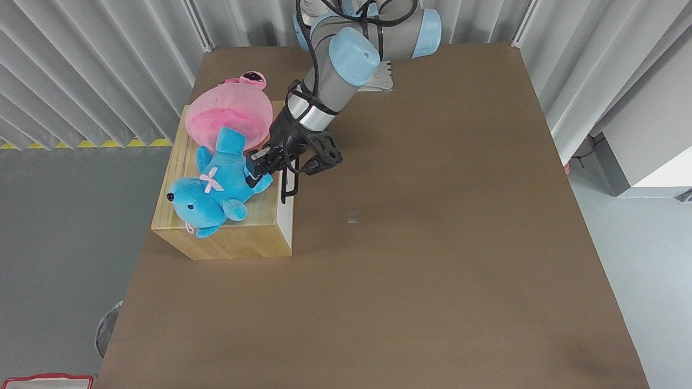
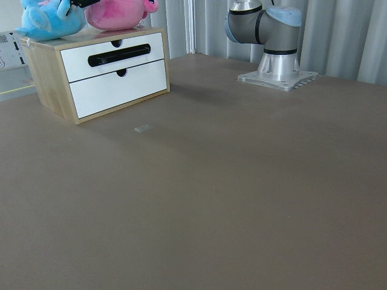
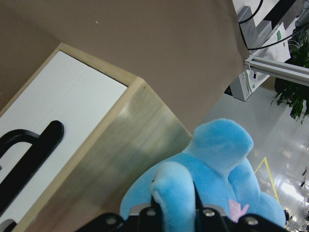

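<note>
A blue plush toy (image 1: 220, 194) with a pink bow sits on top of a small wooden two-drawer cabinet (image 2: 112, 90), beside a pink plush toy (image 1: 227, 110). My gripper is at the blue toy, with one of its soft limbs between the fingers; it appears closed on that limb. In the camera left view the gripper is only partly visible at the top edge, above the blue toy (image 2: 51, 21).
The brown table (image 1: 454, 227) is clear to the right and front of the cabinet. A black handle on the upper drawer faces the open table. Grey curtains stand behind.
</note>
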